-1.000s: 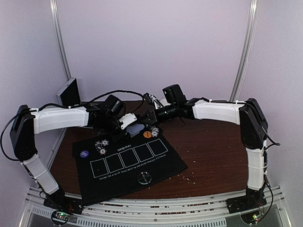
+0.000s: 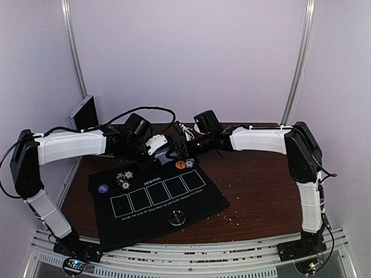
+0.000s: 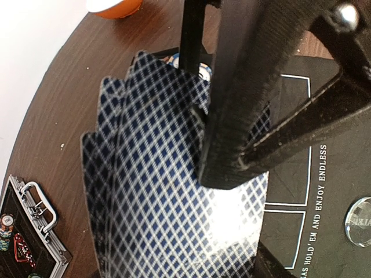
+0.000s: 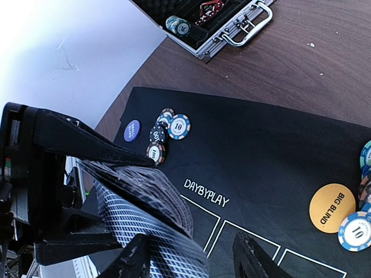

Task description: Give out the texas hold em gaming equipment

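A deck of blue-and-white checked cards [image 3: 168, 174] hangs above the black mat [image 4: 272, 139], its left edges spread unevenly. My left gripper [image 2: 157, 156] is shut on it; in the right wrist view its dark fingers [image 4: 87, 142] reach in from the left with the cards between them. From the other side, my right gripper [image 2: 177, 149] has come up to the deck. Its fingertips [image 4: 246, 255] stand apart at the bottom of the right wrist view, and the deck's corner [image 4: 179, 260] shows by the left one. In the left wrist view a right-gripper finger [image 3: 223, 165] overlaps the cards' face.
Chips [image 4: 168, 127] and the purple small blind button [image 4: 132, 131] lie on the mat's left. The orange big blind button [image 4: 332, 208] has chips [image 4: 355, 231] beside it. A clear disc [image 2: 177, 218] sits near the front. Behind is an open silver case [image 4: 208, 46].
My right gripper has moved left and slightly down, closing in on the cards. The left arm with the deck has hardly moved.
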